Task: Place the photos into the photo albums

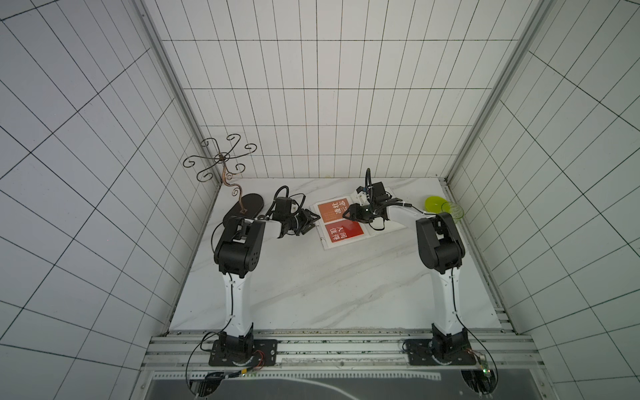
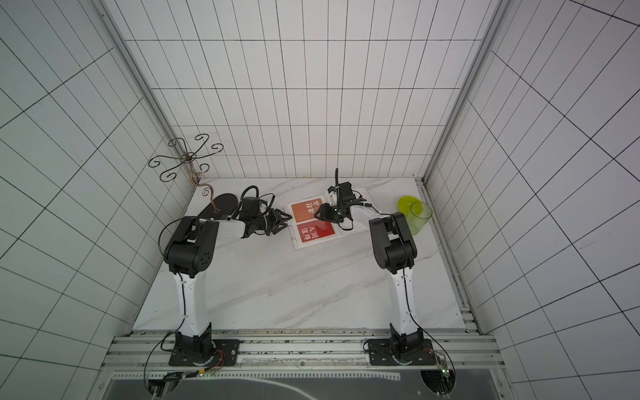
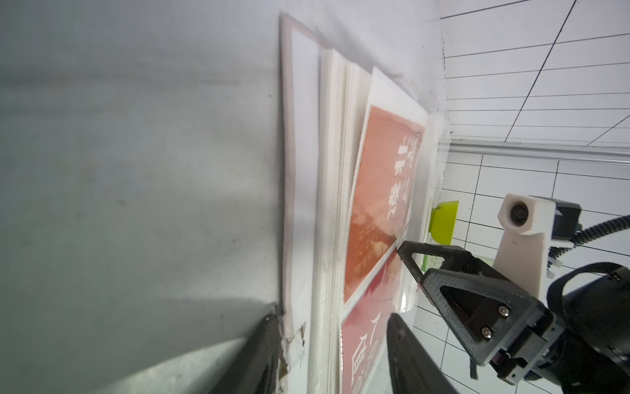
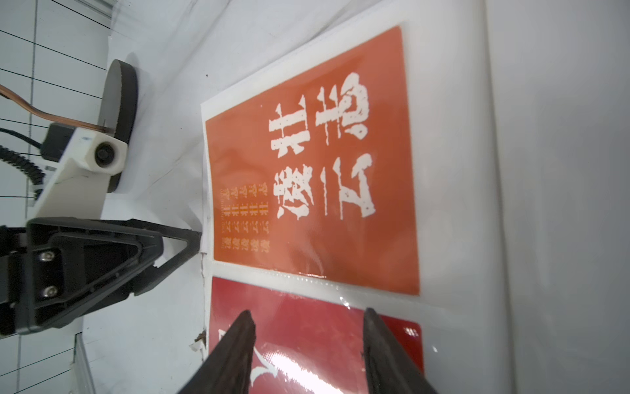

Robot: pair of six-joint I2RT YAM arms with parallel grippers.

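An open photo album (image 1: 390, 223) lies on the table, with an orange card (image 4: 236, 151) and a red card (image 4: 288, 308) printed with white characters on its left side. My left gripper hangs at the album's left edge, fingers apart, with album pages visible between them. My right gripper is over the album from the right, fingers apart, with the red card beneath them. Neither gripper visibly holds anything.
A scrolled metal stand (image 1: 252, 203) with a dark base is at the back left. A green bowl (image 1: 434, 204) and clear container (image 2: 418, 221) sit at the back right. The front of the table is clear.
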